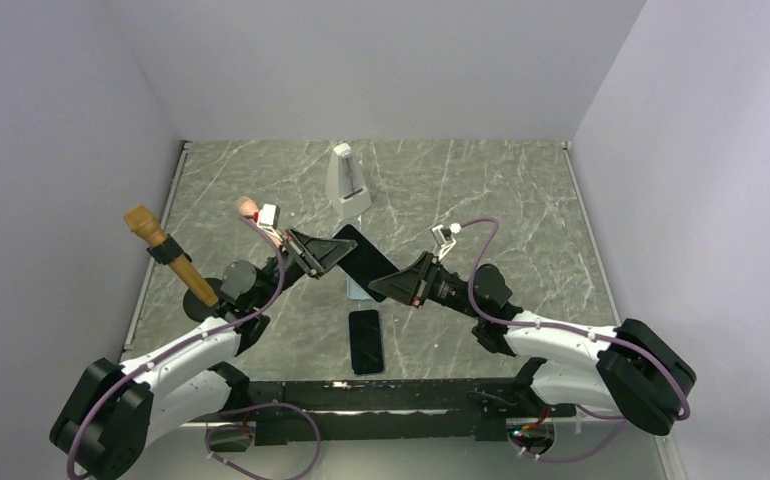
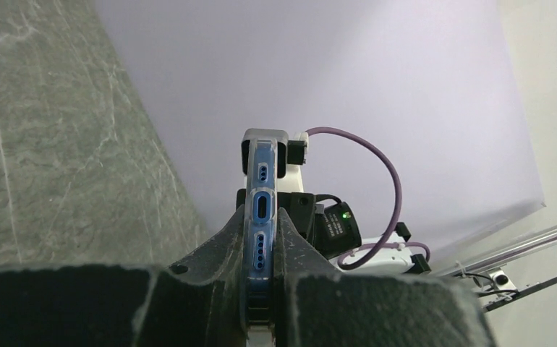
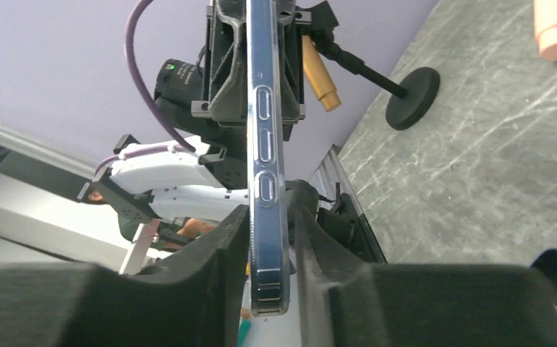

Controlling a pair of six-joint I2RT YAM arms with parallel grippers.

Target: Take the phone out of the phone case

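A dark phone in a clear case [image 1: 366, 262] is held up between the grippers in the top view. My left gripper [image 1: 345, 246] is shut on its upper-left end; in the left wrist view the clear, bluish edge [image 2: 261, 188] with port cutouts sits between the fingers. My right gripper [image 1: 381, 286] is at the lower-right end; in the right wrist view its fingers stand either side of the case's buttoned edge [image 3: 265, 144], how tightly I cannot tell. Another dark phone [image 1: 366, 342] lies below on the table, and a light blue item [image 1: 357, 290] lies mostly hidden beneath the held one.
A white metronome-like object [image 1: 346, 180] stands at the back middle. A wooden piece on a stand [image 1: 171, 250] and a pink cylinder [image 1: 248, 208] are on the left. The table's right half is mostly clear.
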